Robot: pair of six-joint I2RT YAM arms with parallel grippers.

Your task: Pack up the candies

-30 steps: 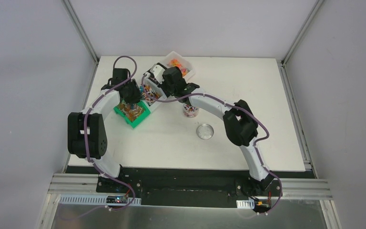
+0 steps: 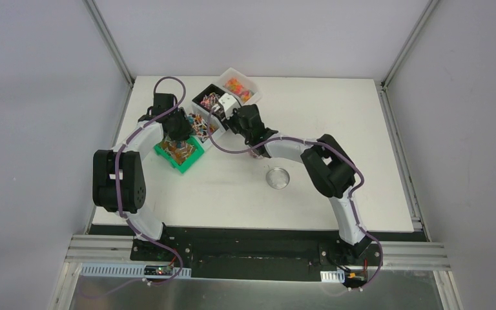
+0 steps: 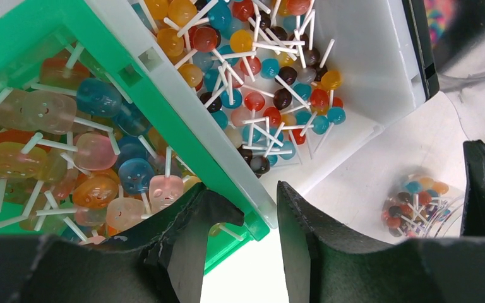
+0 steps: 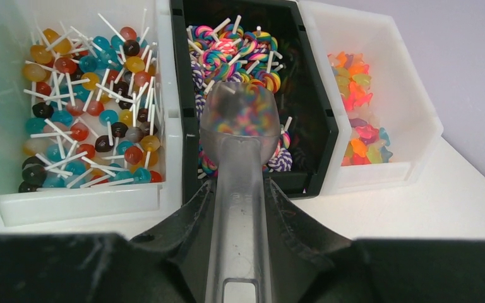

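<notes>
A row of candy bins runs diagonally. The green bin point(image 3: 101, 196) has large stick candies, the white bin point(image 4: 12, 205) small round lollipops, the black bin point(image 4: 300, 120) swirl lollipops, and another white bin point(image 4: 379, 82) gummies. My left gripper is shut on the adjoining walls of the green and white bins. My right gripper has the handle of a clear scoop point(image 4: 240, 177) between its fingers, the bowl over the black bin. Blurred colours show through the bowl; whether candies lie in it I cannot tell. A clear jar point(image 3: 426, 208) holds small lollipops.
A round clear lid point(image 2: 278, 178) lies on the table in front of the jar. The white tabletop point(image 2: 349, 129) is bare on the right. My right arm passes over the jar and mostly hides it from above.
My right gripper has shifted right and slightly toward the front, exposing more of the black bin and covering more of the jar. The left arm has stayed almost still.
</notes>
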